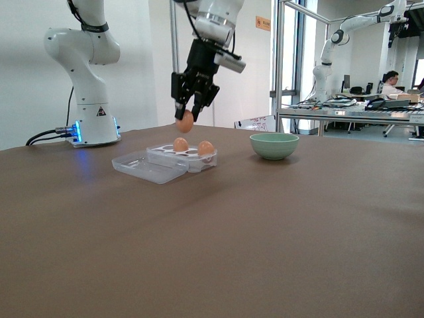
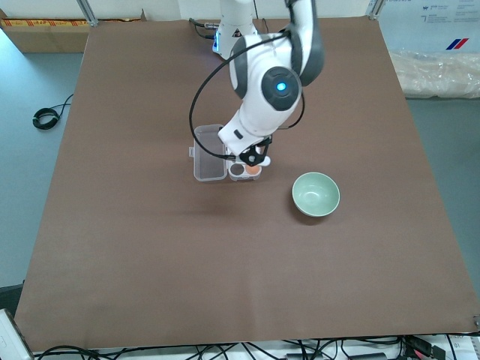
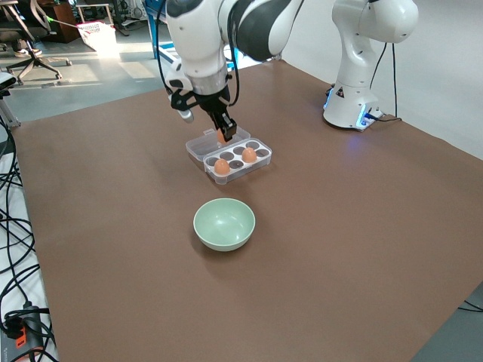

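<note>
My black gripper (image 1: 189, 109) is shut on a brown egg (image 1: 185, 122), held above a clear plastic egg carton (image 1: 165, 167) with its lid open flat. In the top view two more eggs (image 1: 206, 148) sit in the carton's white insert. The right view shows the same carton (image 3: 238, 170) with the held egg mostly hidden behind the gripper. A pale green bowl (image 2: 316, 194) stands empty on the table, beside the carton and apart from it.
The brown table (image 2: 225, 270) is clear apart from the carton, bowl and robot base (image 1: 96, 132). Cables (image 2: 82, 352) run along the outside of one table edge.
</note>
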